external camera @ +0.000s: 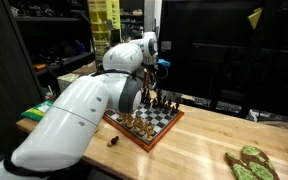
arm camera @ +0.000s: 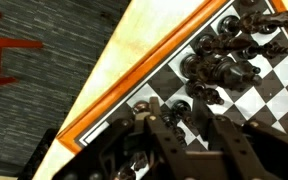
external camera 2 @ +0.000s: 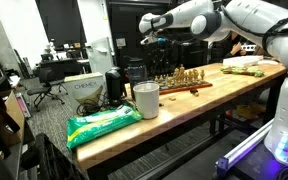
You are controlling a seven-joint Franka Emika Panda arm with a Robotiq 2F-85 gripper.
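Note:
A chessboard (external camera: 167, 120) with a brown wooden border lies on the table, also seen close up in the wrist view. Dark chess pieces (arm camera: 229, 72) line its far side, and light pieces (external camera: 141, 126) stand along the near side. My gripper is over the dark pieces near the board's edge. Its fingers are closed around what looks like a dark piece (arm camera: 181, 106), though dark fingers against dark pieces make the grip hard to make out. In the exterior views, the arm hides the fingertips.
One dark piece (external camera: 113, 141) lies off the board at the near side. To the right, the wooden table (external camera: 209, 140) is mostly bare, with a green and brown patterned item (external camera: 250, 163) at its front. A green bag (external camera 2: 102, 123) and a white container (external camera 2: 146, 99) sit at the table's other end.

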